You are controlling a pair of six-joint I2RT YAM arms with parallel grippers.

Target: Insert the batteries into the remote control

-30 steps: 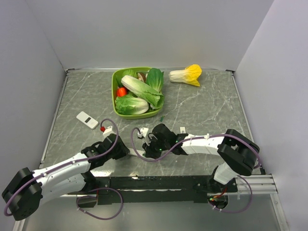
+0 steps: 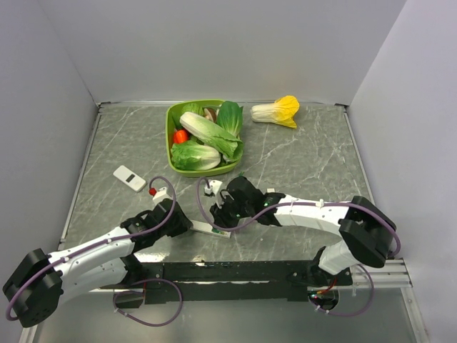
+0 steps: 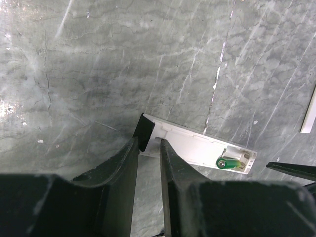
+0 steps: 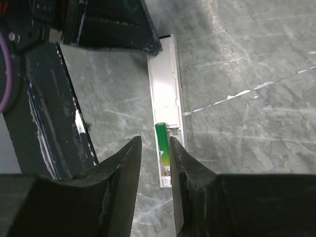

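The white remote control point(image 2: 222, 233) lies back up with its battery compartment exposed. In the left wrist view, my left gripper is shut on its black-ended tip. One green AA battery point(image 4: 163, 143) lies tipped in the compartment, its end near the middle of the remote riding high beside the spring point(image 4: 173, 131), not flat in the slot. My right gripper is open above it, fingers apart and clear of the battery. Seen from the left wrist, one right finger point(image 3: 291, 170) stands off the remote's far end.
A white strip point(image 3: 310, 116) lies to the right on the table. Farther back are a green basket point(image 2: 171, 153) of vegetables, a yellow-and-white vegetable point(image 2: 275, 112) and another white remote point(image 2: 129, 179). The table behind the grippers is mostly clear.
My right gripper has drawn back from the battery, uncovering the remote's end. The battery stays tipped in the compartment. My left gripper has not moved.
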